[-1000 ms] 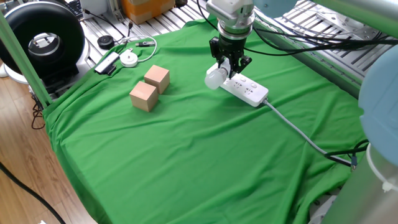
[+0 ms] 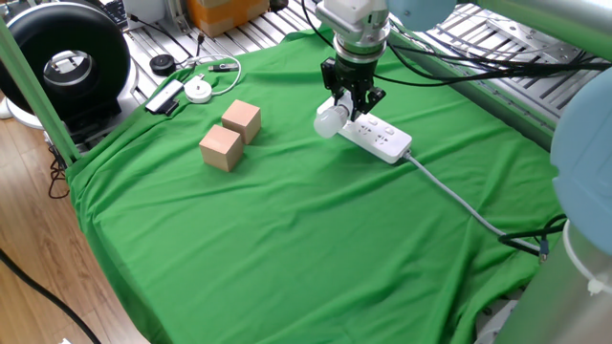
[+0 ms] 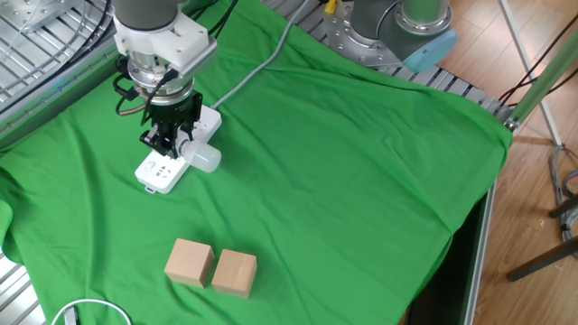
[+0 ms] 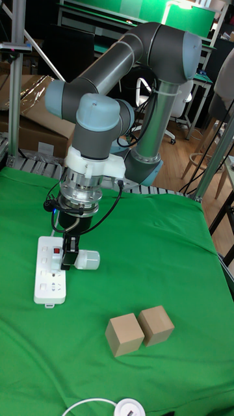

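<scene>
A white plug-in lamp with a frosted round bulb (image 2: 331,121) lies sideways at the white power strip (image 2: 382,139). My gripper (image 2: 351,103) points down over the strip, its black fingers closed around the lamp's neck. In exterior view 2 the bulb (image 3: 202,156) sticks out past the strip's long side. From exterior view 3, the bulb (image 4: 88,260) shows on one side of the fingers and a small red switch (image 4: 56,251) on the other, above the strip. The fingers hide the lamp's prongs, so I cannot tell whether they sit in a socket.
Two wooden cubes (image 2: 222,149) (image 2: 242,120) stand close together on the green cloth (image 2: 287,239). A white round charger (image 2: 198,90) with a cable lies at the cloth's edge. The strip's grey cord (image 2: 459,201) runs off across the cloth. Much of the cloth is bare.
My gripper and the lamp have shifted very slightly down and left in exterior view 1 over the last second. The strip and cubes stay put.
</scene>
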